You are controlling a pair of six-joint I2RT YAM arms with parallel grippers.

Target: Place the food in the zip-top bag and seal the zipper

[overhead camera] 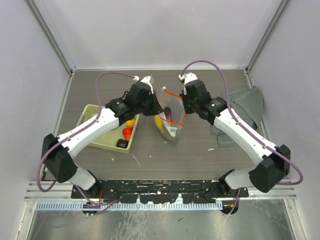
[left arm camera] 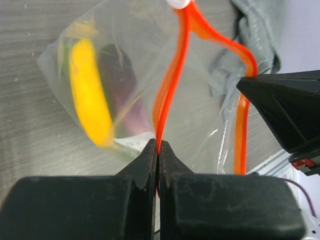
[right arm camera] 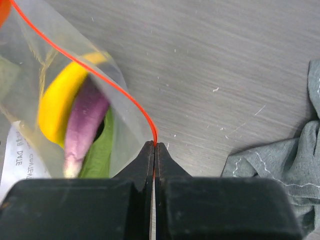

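Between the two arms hangs the clear zip top bag (overhead camera: pixel 170 105), its orange-red rims spread apart so the mouth gapes. Inside lie a yellow banana-like food (left arm camera: pixel 90 92), a purple eggplant (right arm camera: pixel 86 122), a green item (right arm camera: pixel 100 150) and a white paper label (right arm camera: pixel 22 155). My left gripper is shut on one orange rim, which runs down into its fingertips. On the opposite side, my right gripper is shut on the other rim. In the left wrist view the right gripper's dark fingers (left arm camera: pixel 275 100) meet the far rim.
A pale green basket (overhead camera: pixel 107 140) at left holds an orange item (overhead camera: pixel 131 122), a red item (overhead camera: pixel 127 132) and a dark item (overhead camera: pixel 122 143). Grey cloth (overhead camera: pixel 245 110) lies at right. The table's front middle is clear.
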